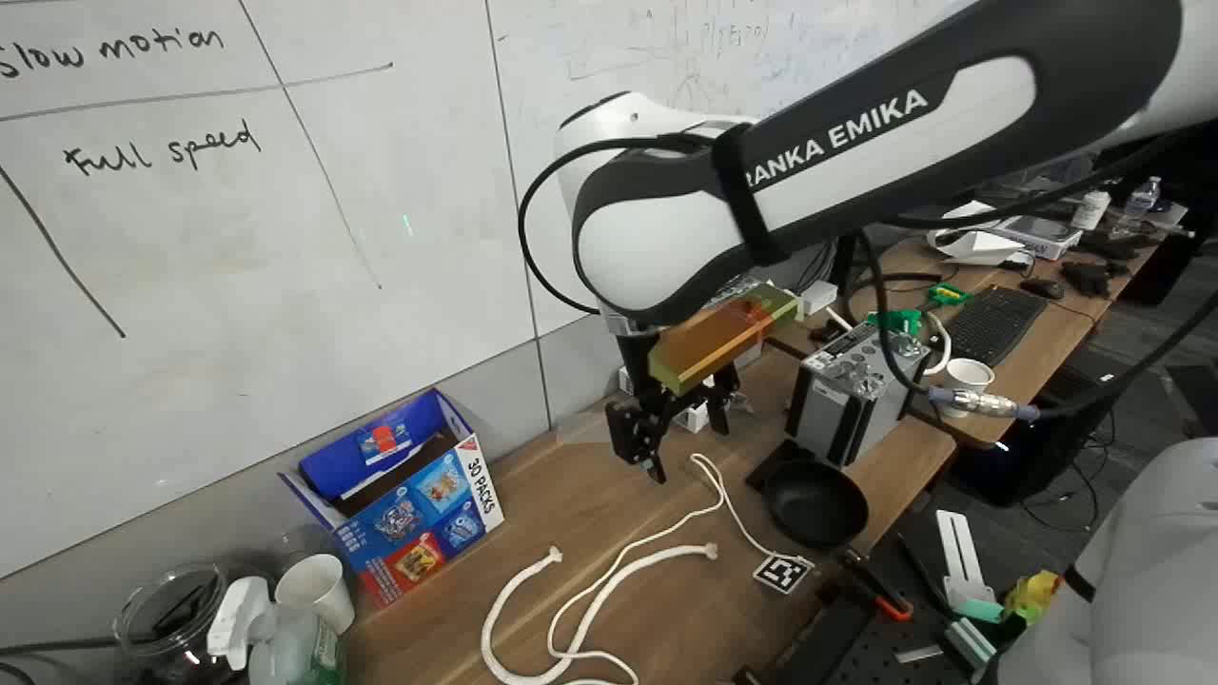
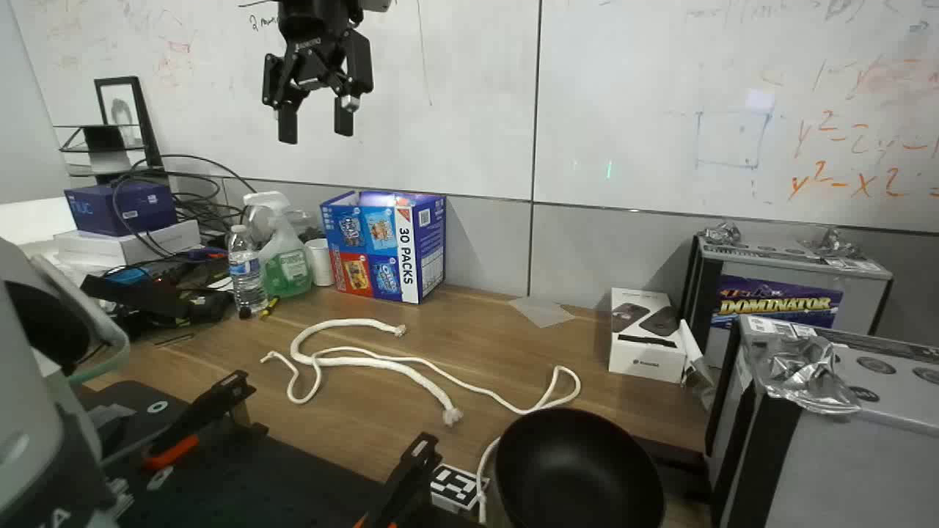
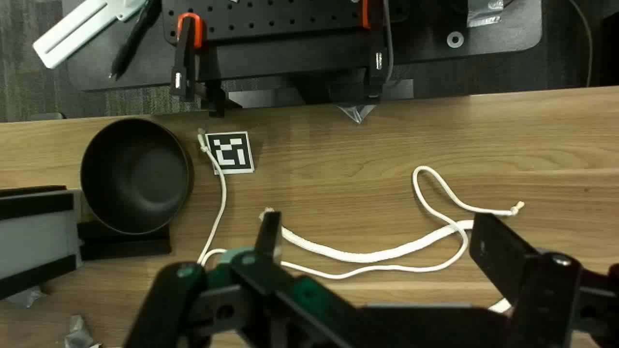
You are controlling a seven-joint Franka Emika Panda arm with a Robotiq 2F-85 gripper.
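Observation:
My gripper [image 2: 315, 127] hangs high above the table, open, its two fingers wide apart and nothing between them. In the wrist view the gripper looks down on two white ropes lying on the wood. The thick rope [image 3: 362, 256] curves across the middle, partly hidden by a finger. A thinner rope [image 3: 371, 268] crosses it, loops at one end, and runs to a black-and-white marker [image 3: 230, 153]. Beside the marker sits an empty black bowl [image 3: 136, 174]. In exterior view 2 both the thick rope [image 2: 387, 364] and the thin rope [image 2: 475, 387] show fully clear of the gripper.
A blue snack box [image 2: 387, 246] stands against the whiteboard, near a green spray bottle [image 2: 286, 255] and a water bottle [image 2: 246, 268]. Grey metal cases [image 2: 819, 422] and a white box [image 2: 647, 334] occupy the other side. Black clamps [image 3: 184, 64] line the table edge. Bare wood surrounds the ropes.

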